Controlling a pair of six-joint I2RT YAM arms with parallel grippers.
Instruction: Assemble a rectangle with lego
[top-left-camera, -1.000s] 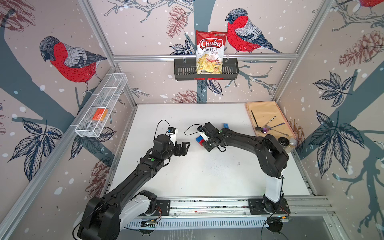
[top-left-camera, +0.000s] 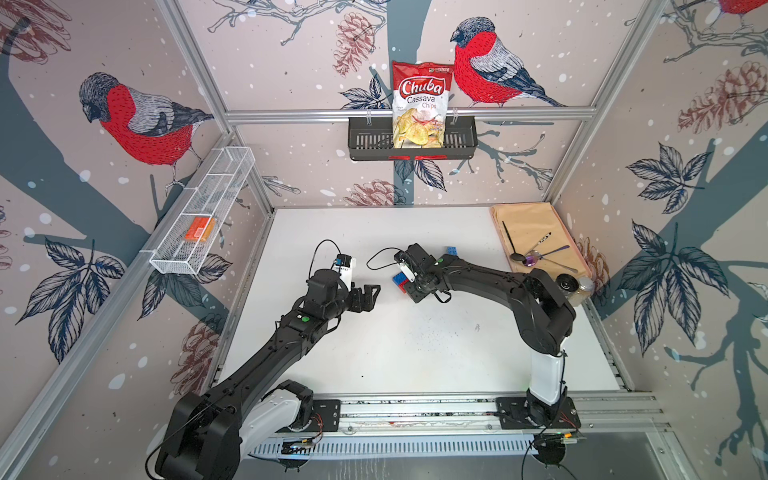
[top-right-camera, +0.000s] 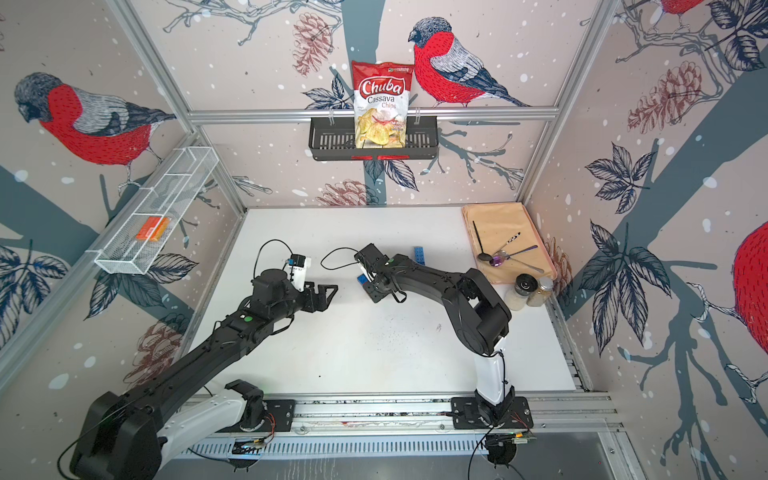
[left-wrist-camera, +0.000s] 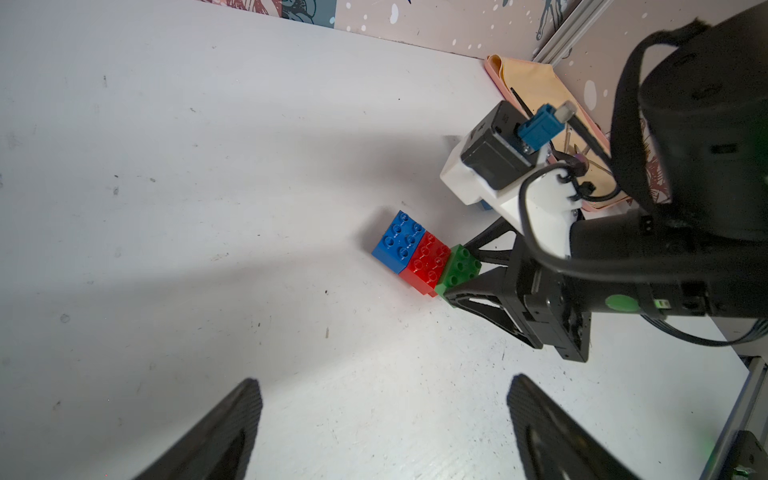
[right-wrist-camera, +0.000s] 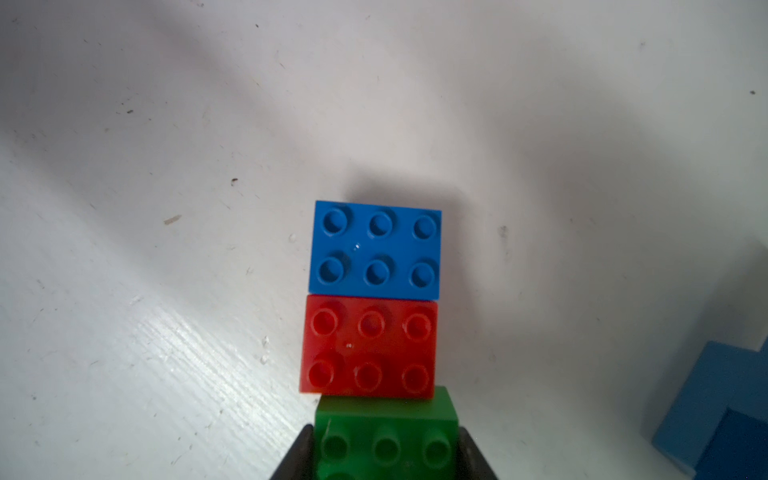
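Note:
On the white table a blue brick (right-wrist-camera: 376, 248) and a red brick (right-wrist-camera: 368, 344) lie side by side, their long sides touching, studs up. A green brick (right-wrist-camera: 385, 424) adjoins the red one, with my right gripper shut on it; in the right wrist view it sits against the red brick's near side. My left gripper (top-left-camera: 368, 297) stands open and empty, left of the bricks, its fingertips blurred at the bottom of the left wrist view.
Another blue piece (top-right-camera: 418, 255) lies behind my right arm. A folded tan cloth (top-right-camera: 500, 232) with utensils and some jars (top-right-camera: 524, 296) are at the right. The table's front and left parts are clear.
My right arm has shifted very slightly around the bricks. My left arm has not moved.

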